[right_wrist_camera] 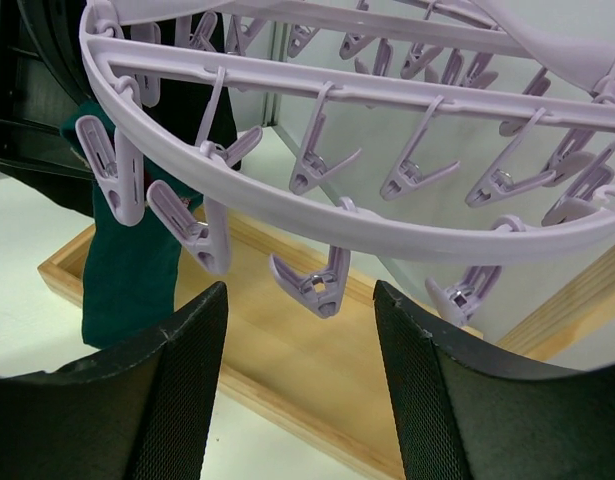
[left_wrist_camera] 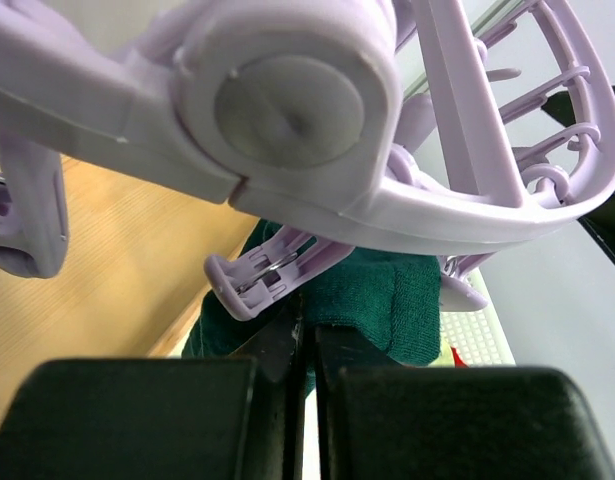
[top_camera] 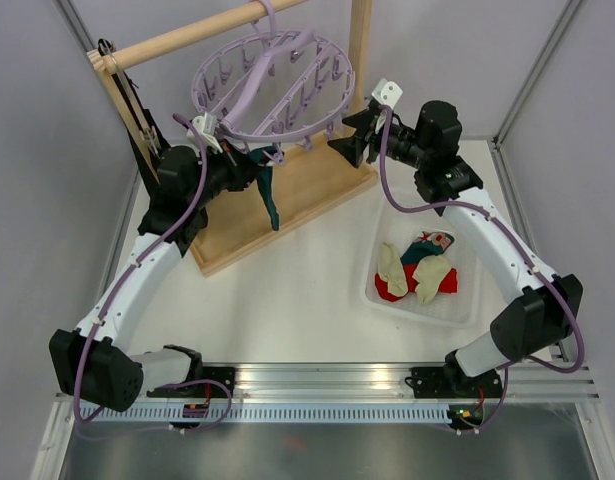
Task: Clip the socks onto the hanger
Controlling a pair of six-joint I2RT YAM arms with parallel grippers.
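The round lilac hanger [top_camera: 277, 85] with many small clips hangs from a wooden stand. A dark green sock [top_camera: 269, 200] dangles below its near left rim. My left gripper [top_camera: 255, 165] is shut on this sock, whose cloth bunches at the fingertips in the left wrist view, close under a lilac clip [left_wrist_camera: 272, 275]. Whether that clip grips the cloth, I cannot tell. My right gripper [top_camera: 345, 148] stands open by the hanger's right rim. Its fingers [right_wrist_camera: 192, 335] are apart, empty, with a clip [right_wrist_camera: 317, 285] beyond them in the right wrist view.
A white bin [top_camera: 422, 312] at the right holds more socks: red [top_camera: 447, 282], cream [top_camera: 391, 268] and green [top_camera: 424, 247]. The stand's wooden base [top_camera: 227, 264] lies under the hanger. Bare white table [top_camera: 297, 310] spreads out in front.
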